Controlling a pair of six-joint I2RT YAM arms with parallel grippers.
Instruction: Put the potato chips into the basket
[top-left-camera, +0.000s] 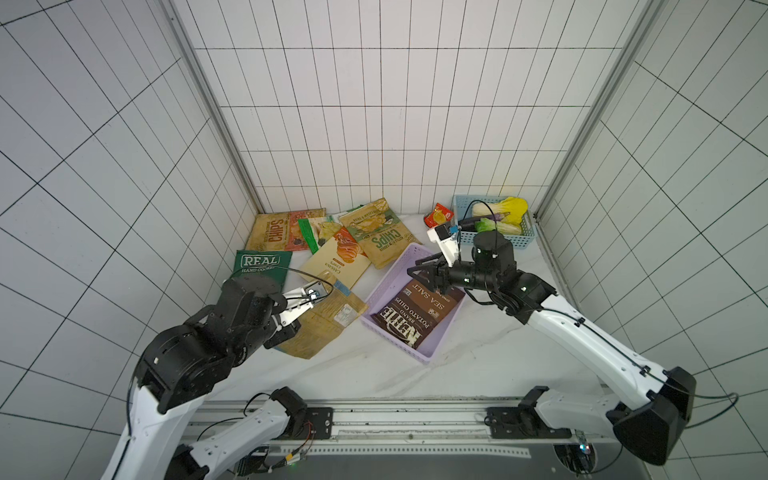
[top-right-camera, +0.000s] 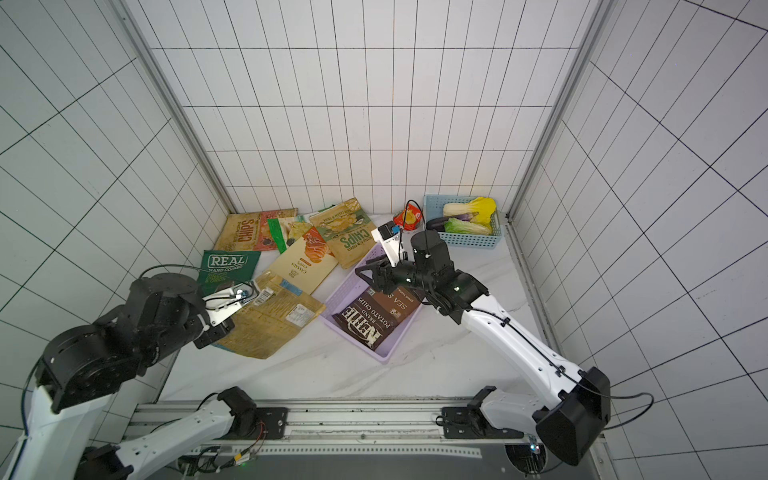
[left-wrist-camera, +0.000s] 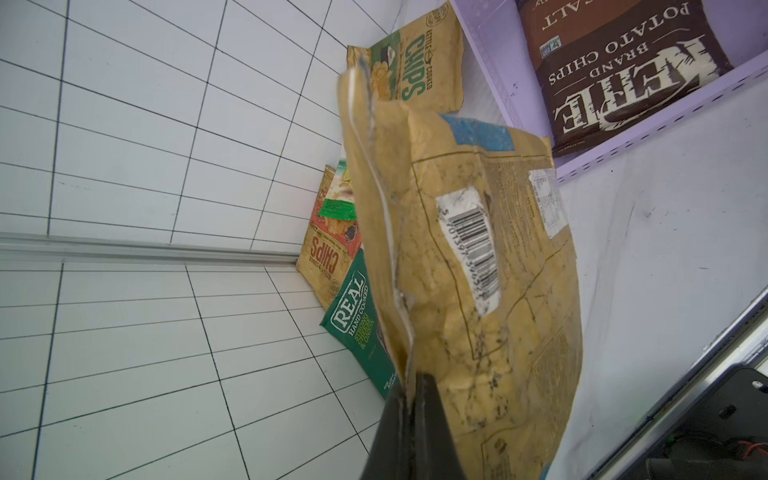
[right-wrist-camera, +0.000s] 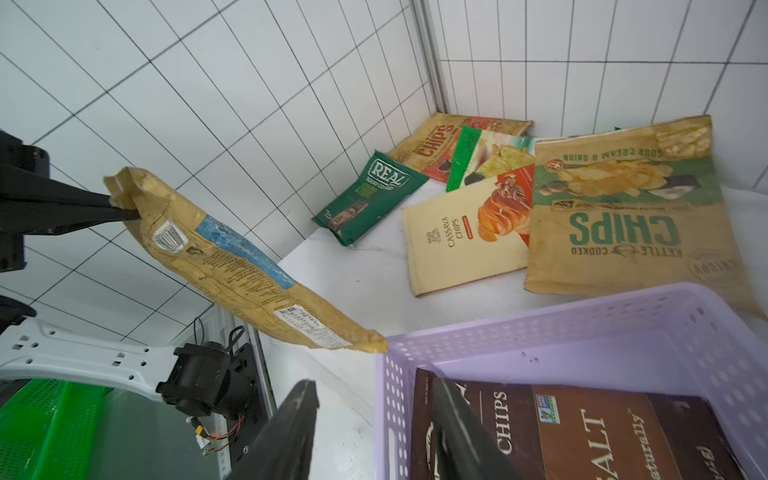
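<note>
A yellow kraft chip bag hangs from my left gripper, which is shut on its edge; in the right wrist view the bag (right-wrist-camera: 240, 264) is raised left of the lilac basket (right-wrist-camera: 512, 344). The basket holds a brown Kettle potato chips bag (top-left-camera: 413, 314). Over the basket, my right gripper stands open with nothing between its fingers.
More chip bags lie at the back left, among them a green Real bag (right-wrist-camera: 368, 200), a cassava chips bag (right-wrist-camera: 456, 232) and a large chips bag (right-wrist-camera: 620, 216). A blue basket of vegetables (top-right-camera: 461, 236) stands at the back right.
</note>
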